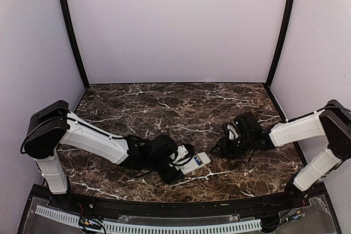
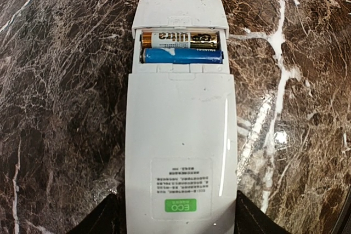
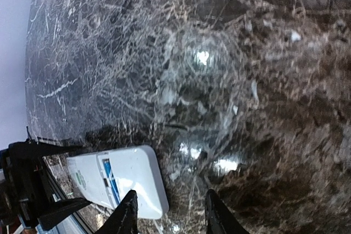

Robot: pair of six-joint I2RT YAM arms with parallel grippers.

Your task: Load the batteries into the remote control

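The white remote control [image 2: 181,116] lies back side up on the table, its battery compartment uncovered. Inside sit two batteries side by side: a gold-and-white battery [image 2: 178,40] and a blue battery [image 2: 182,56]. Neither visibly sticks up at an end. My left gripper straddles the label end of the remote, one finger along each side, with a narrow gap at the left finger. Right of the remote in the top view, my right gripper [image 1: 218,149] hangs apart from it; in the right wrist view its fingers [image 3: 127,212] are spread with nothing between.
Bare dark marble tabletop [image 1: 164,105] stretches behind and to both sides of the remote. White walls [image 1: 178,26] close off the back and sides. No loose battery or cover shows on the table.
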